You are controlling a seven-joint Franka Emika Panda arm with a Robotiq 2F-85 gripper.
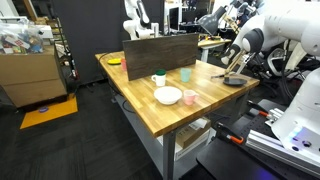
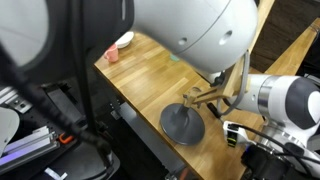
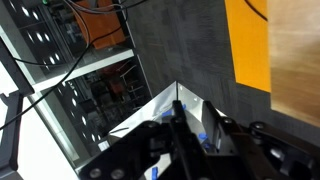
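My gripper shows only as dark shapes at the bottom of the wrist view, and I see no object between them, though the gap is too dim to judge. Out at the right end of the table, my arm [image 1: 258,38] reaches past a lamp with a dark round base and a wooden stem [image 2: 205,97] over it. On the table are a white bowl [image 1: 168,96], a pink cup [image 1: 190,98], a white-and-green mug [image 1: 159,78] and a teal cup [image 1: 185,75].
A brown panel [image 1: 162,55] stands along the back of the wooden table [image 1: 140,100]. In the wrist view the table edge [image 3: 295,60] lies at right, above dark floor [image 3: 195,50]. Table space around the bowl and cups is clear.
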